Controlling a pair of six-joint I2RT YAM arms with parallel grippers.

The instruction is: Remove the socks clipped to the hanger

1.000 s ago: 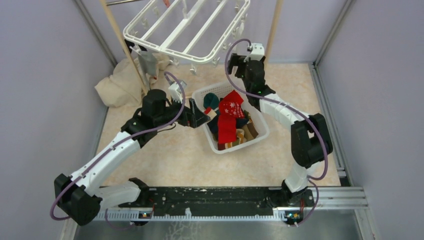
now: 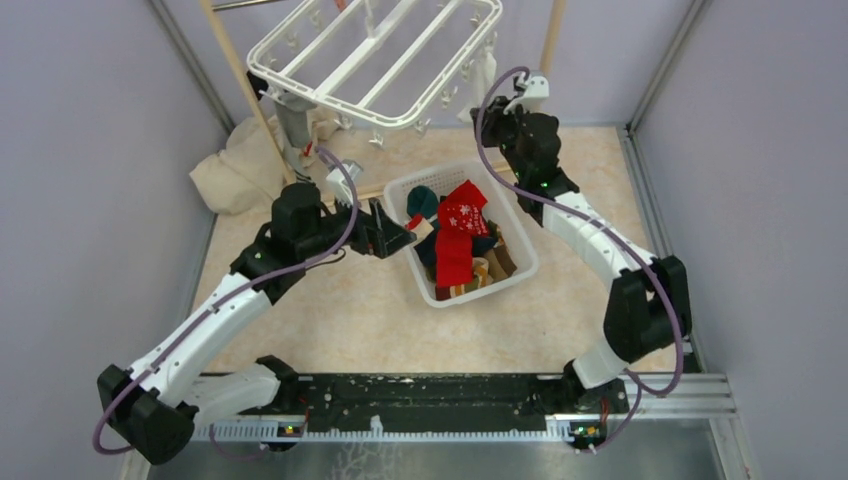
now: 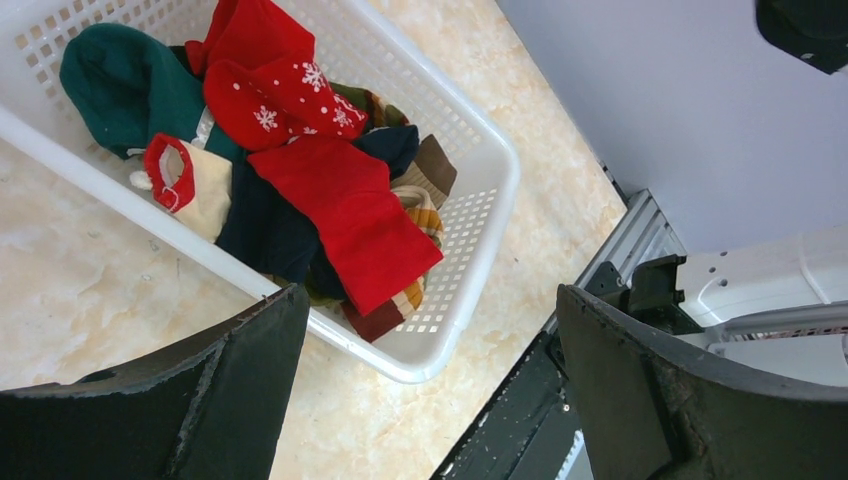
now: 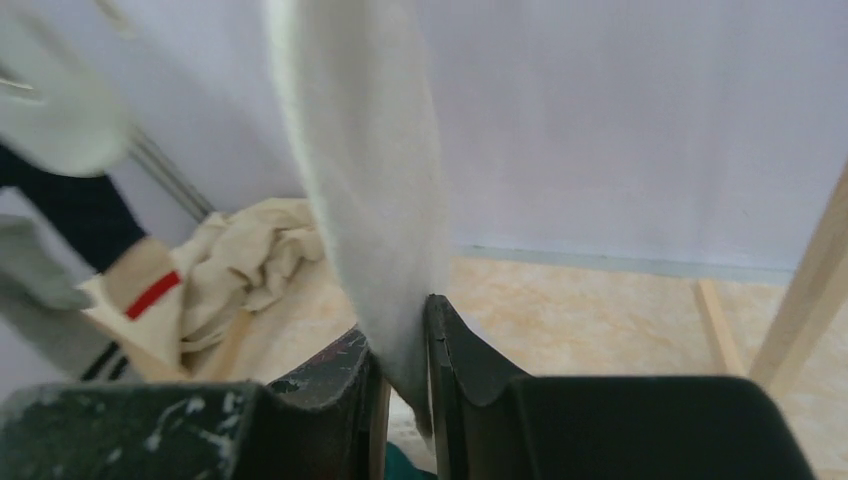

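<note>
Part of a white sock (image 4: pixel 375 190) runs down between the close-set fingers (image 4: pixel 455 375) of my right gripper, and they are closing on its lower end. In the top view this pale sock (image 2: pixel 480 85) hangs at the right side of the white hanger (image 2: pixel 385 50). A grey sock (image 2: pixel 293 122) and other dark ones hang at the hanger's left. My left gripper is open and empty, beside the white basket (image 3: pixel 480 150). Inside the basket lie a red sock (image 3: pixel 350 215), a green one (image 3: pixel 130 85) and several others.
Behind the hanger's left side lies a beige cloth (image 2: pixel 240 175). Wooden posts (image 2: pixel 551 35) stand to either side of the hanger, one close to my right gripper. The floor in front of the basket is clear.
My right gripper has shifted right, and the pale sock beside it now shows more clearly, drawn toward it. The hanger has tilted slightly. My left arm has moved a little to the left.
</note>
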